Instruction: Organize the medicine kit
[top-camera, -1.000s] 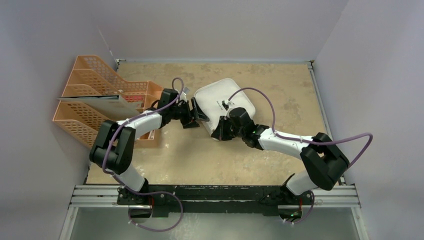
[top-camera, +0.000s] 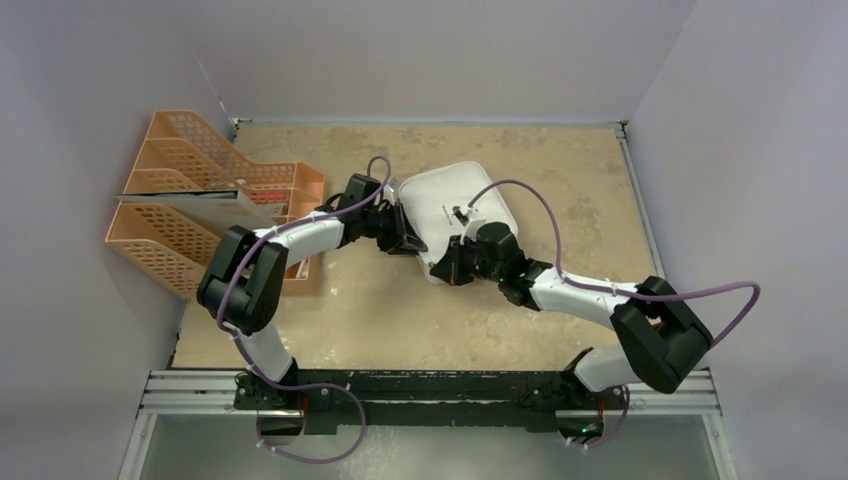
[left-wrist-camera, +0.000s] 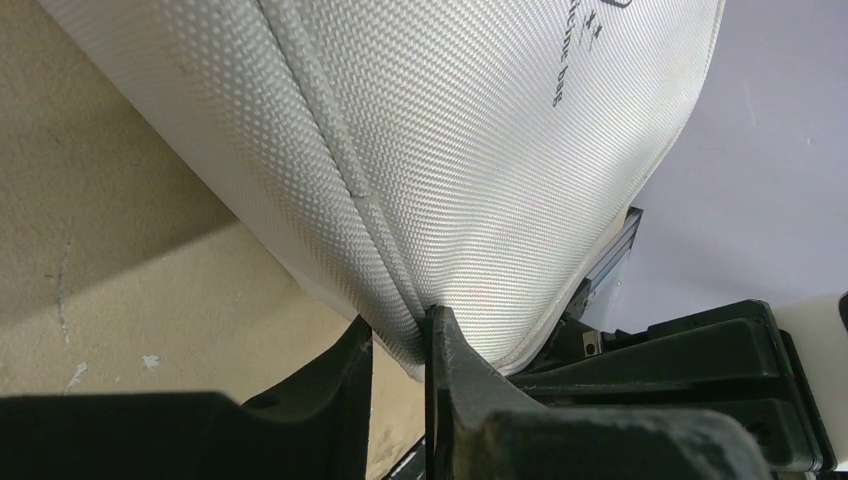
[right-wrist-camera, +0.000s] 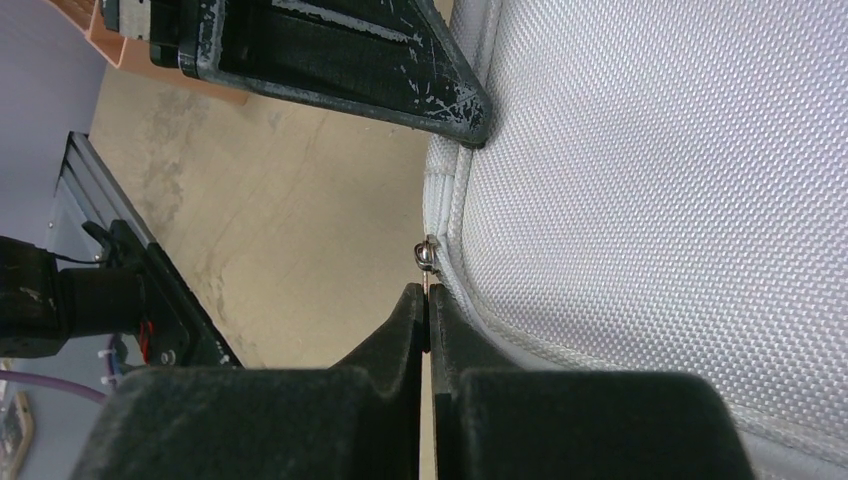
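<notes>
A white fabric medicine bag (top-camera: 452, 196) with a rounded outline lies on the table, its zipped side facing left and front. At that side my left gripper (top-camera: 412, 244) is shut on the bag's edge; the left wrist view has the white fabric (left-wrist-camera: 385, 300) running down between its fingers. Nearer the bag's front corner, my right gripper is shut on a small metal zipper pull, its slider (right-wrist-camera: 426, 255) showing just beyond the fingertips. One finger of the left gripper covers part of the seam in the right wrist view. The bag's contents are hidden.
An orange perforated organizer (top-camera: 180, 230) stands at the left, with a flat pale booklet (top-camera: 205, 210) across it and small red boxes inside. Table surface (top-camera: 570, 190) is bare behind, right and in front of the bag.
My left gripper has moved right onto the bag's edge and shut.
</notes>
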